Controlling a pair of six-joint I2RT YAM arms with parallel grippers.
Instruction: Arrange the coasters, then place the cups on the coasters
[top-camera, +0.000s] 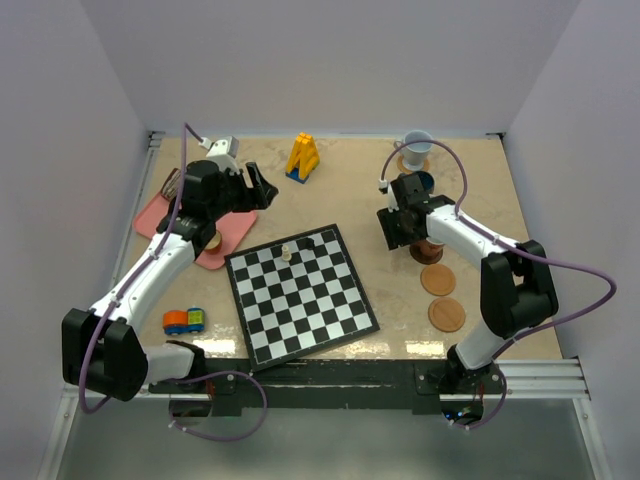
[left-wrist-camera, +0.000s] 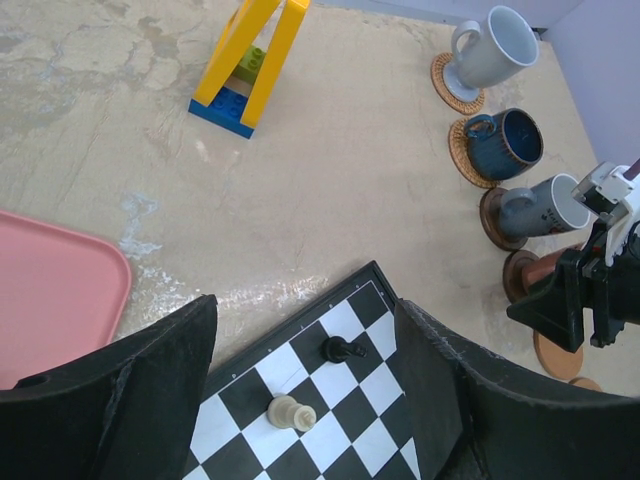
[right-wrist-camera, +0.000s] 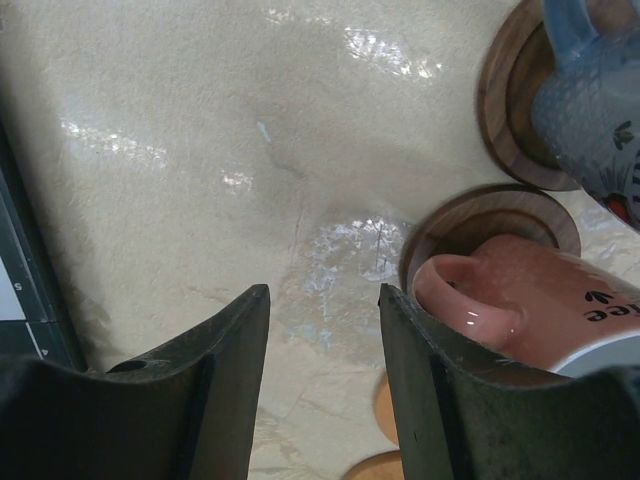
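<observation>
A pink mug (right-wrist-camera: 560, 295) with dark lettering stands on a dark wooden coaster (right-wrist-camera: 470, 215), its handle toward my right gripper. That gripper is open, nothing between its fingers, just left of the handle. Behind the pink mug, a grey-blue mug (left-wrist-camera: 548, 206) is on another dark coaster (left-wrist-camera: 492, 217). Farther back come a dark blue mug (left-wrist-camera: 500, 145) and a white mug (left-wrist-camera: 497, 46), each on a woven coaster. Two light brown coasters (top-camera: 438, 279) (top-camera: 446, 315) lie bare in front. Over the table's left-hand part hangs my open, empty left gripper (top-camera: 264, 187).
A chessboard (top-camera: 302, 295) with a pale piece and a dark piece fills the front middle. The pink tray (top-camera: 237, 228) is under the left arm. A yellow block frame (top-camera: 303, 155) stands at the back, a toy vehicle (top-camera: 183, 321) at front left. Between frame and mugs the table is clear.
</observation>
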